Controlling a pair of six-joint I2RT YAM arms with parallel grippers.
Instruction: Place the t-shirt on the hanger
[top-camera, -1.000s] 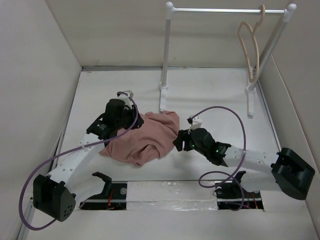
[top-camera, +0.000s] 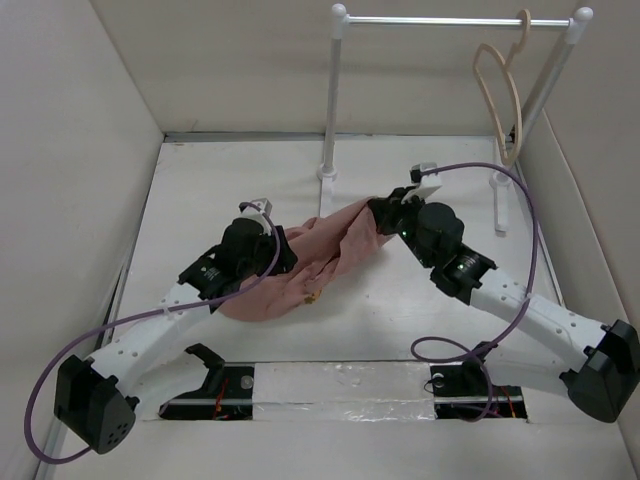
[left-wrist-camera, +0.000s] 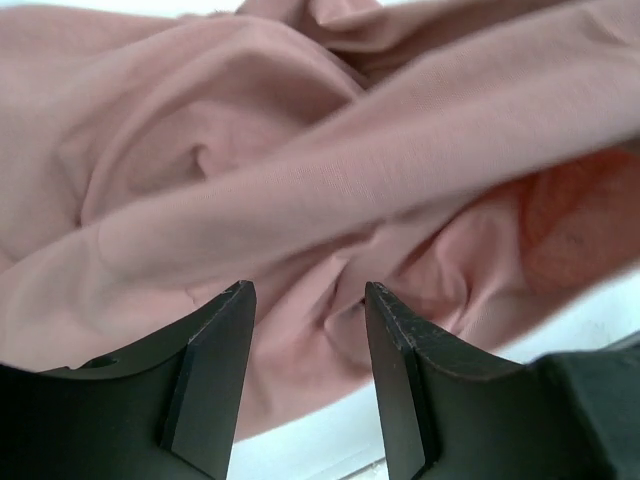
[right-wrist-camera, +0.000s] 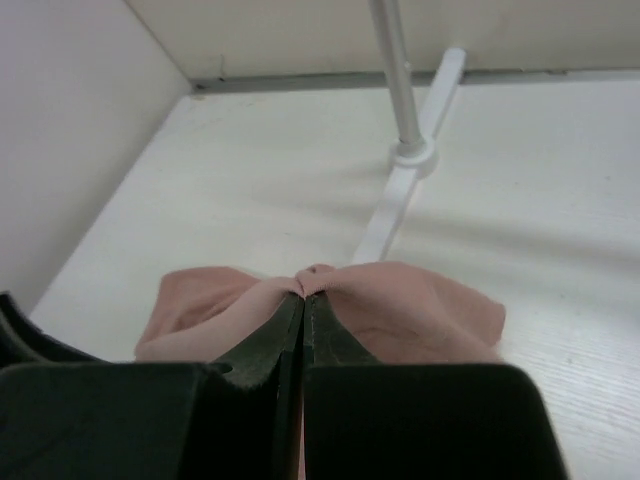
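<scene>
The pink t-shirt (top-camera: 310, 260) is partly lifted off the white floor in crumpled folds. My right gripper is shut on its edge, holding it up at centre right in the top view. My left gripper hangs over the shirt with its fingers apart; cloth fills the view beyond and below them. A beige hanger (top-camera: 510, 120) hangs from the rail (top-camera: 450, 22) at the upper right, behind and above my right gripper.
The rack's left post (top-camera: 331, 100) and foot stand behind the shirt. Side walls bound the workspace. Bare floor (top-camera: 190, 175) shows at the back left and around the shirt.
My right gripper has shut on the shirt and risen toward the back right, pulling it up and stretching it. The left gripper has shifted slightly from where it was a second ago.
</scene>
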